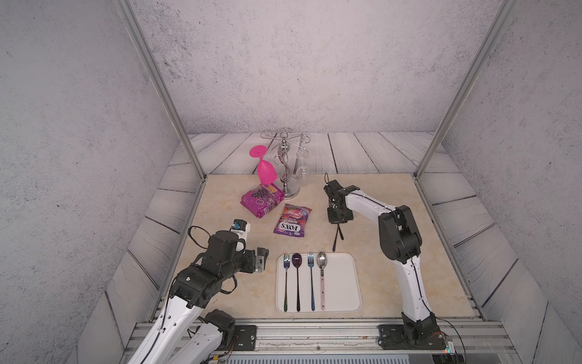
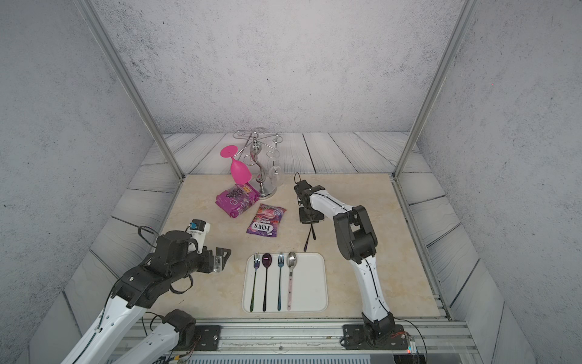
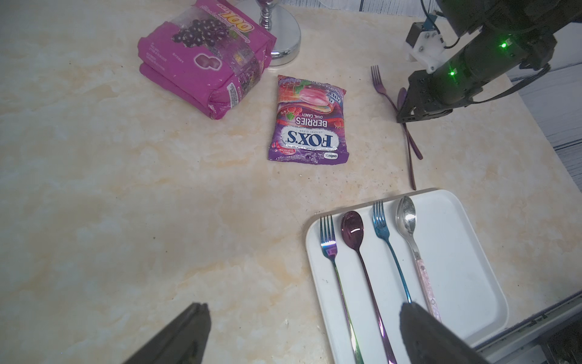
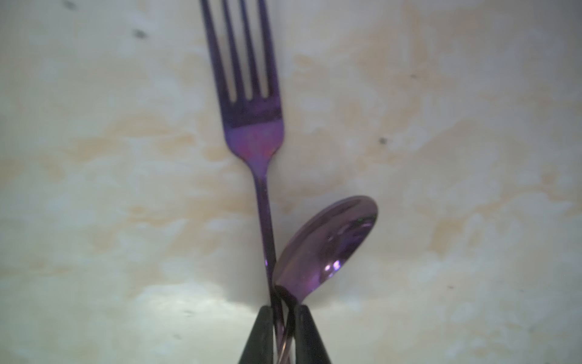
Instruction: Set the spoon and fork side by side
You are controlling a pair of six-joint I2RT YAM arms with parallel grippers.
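Note:
A purple fork (image 4: 254, 139) and a purple spoon (image 4: 330, 242) cross each other, the spoon's bowl slanting off to the right of the fork. In the right wrist view, my right gripper is closed around both where their handles overlap, with the dark fingers (image 4: 259, 336) close together. From the top left view only the handle ends (image 1: 334, 245) show below that gripper. Whether the pair touches the table is hard to tell. Left of the tray, my left gripper (image 1: 262, 259) stands open and empty, its blurred fingers (image 3: 182, 336) wide apart.
A white tray (image 1: 345, 285) holds two forks and two spoons in a row, its right part bare. Toward the back are a candy bag (image 1: 292, 220), a pink packet (image 1: 262, 200) and a metal stand (image 1: 285, 176) with a pink goblet (image 1: 265, 170). The table's right side is clear.

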